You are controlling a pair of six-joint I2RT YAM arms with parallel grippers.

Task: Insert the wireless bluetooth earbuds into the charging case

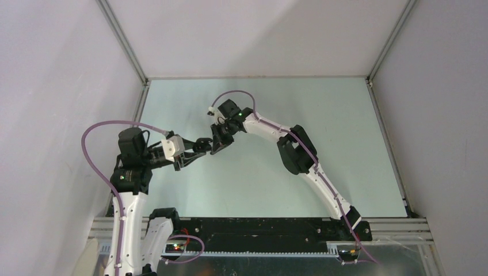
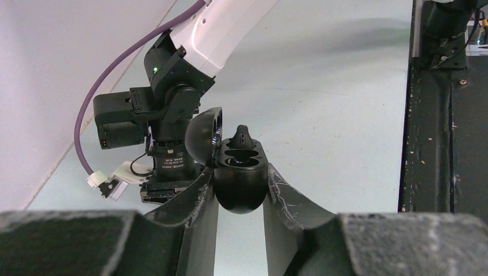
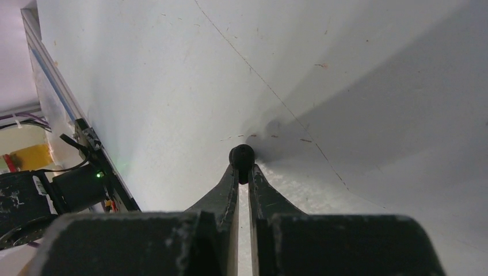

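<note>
The black charging case [image 2: 240,187] is held upright, lid open, with my left gripper shut on it. In the left wrist view a dark piece stands up at the rear of the case and a cavity shows in front of it. My right gripper is shut on a small black earbud [image 3: 242,154], pointed down over the table. In the top view my right gripper sits just right of the case, at about its height in the picture. The right gripper's fingertips are mostly hidden behind the case in the left wrist view.
The pale table [image 1: 276,184] is clear around both arms. Walls and metal rails [image 1: 385,144] edge it at the sides and back, and a dark beam [image 1: 259,233] runs along the front.
</note>
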